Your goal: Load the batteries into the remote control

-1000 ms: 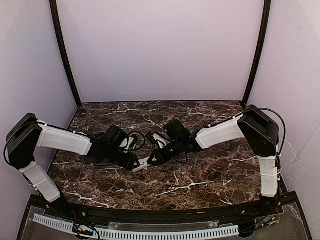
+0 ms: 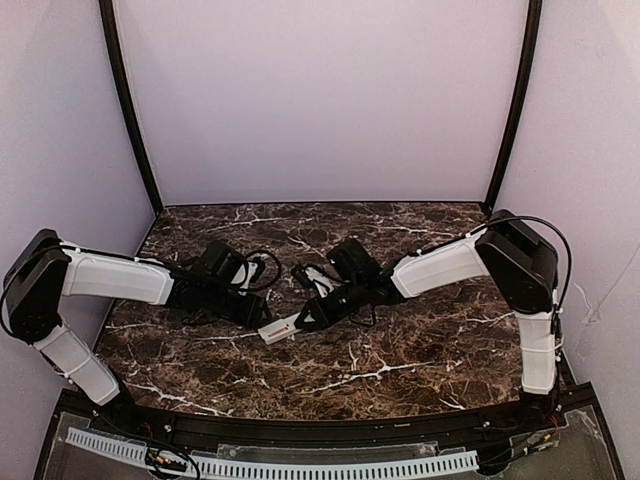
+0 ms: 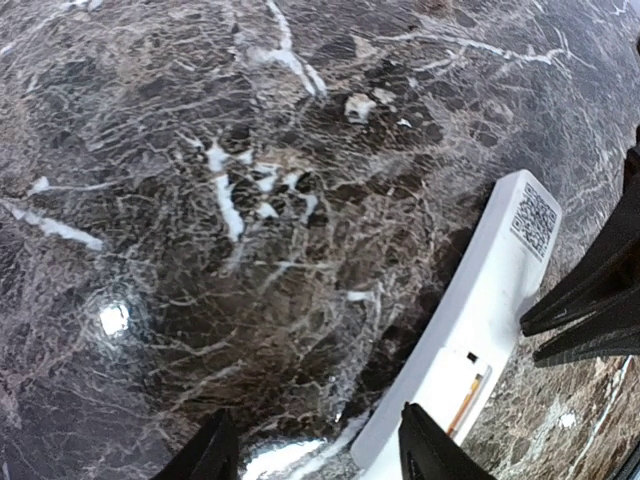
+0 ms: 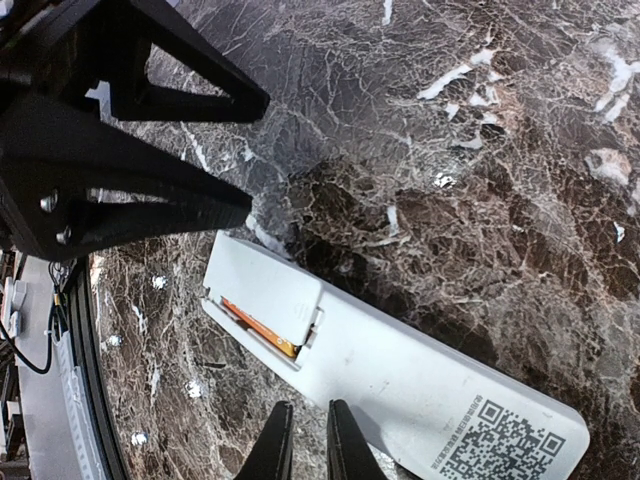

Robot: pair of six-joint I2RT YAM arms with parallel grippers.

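Observation:
A white remote (image 3: 474,302) lies on the dark marble table, its QR-coded end to the right; in the top view it (image 2: 279,331) sits between the two grippers. An orange battery (image 4: 262,326) shows in the slot at its left end. My left gripper is above and beside that slotted end, its fingers parted with nothing seen between them. My right gripper is at the remote's near long side, toward the QR end, fingertips close together at its edge; whether something is between them is hard to see.
The marble table (image 2: 310,380) is clear around both arms. Its dark front rail (image 2: 330,428) runs along the bottom, with white walls behind and at both sides.
My left gripper has lifted and moved back to the left, away from the remote, uncovering more of its slotted end. The right arm looks unchanged.

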